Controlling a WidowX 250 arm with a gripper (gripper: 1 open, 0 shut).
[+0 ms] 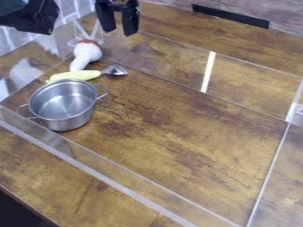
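My gripper (119, 27), dark and open, hangs at the top left above the wooden surface, with nothing visible between its fingers. Below it and to the left lies a white plush-like object (85, 55). A pale yellow elongated item (73, 76) lies above a steel pot (62, 104) with two side handles. A small metal piece (115, 71) sits to the right of the yellow item.
The wooden table (190, 151) is bare across the middle, right and front. Clear plastic walls edge the area at the left, front and right. A pale strip (208, 71) crosses the wood toward the back right.
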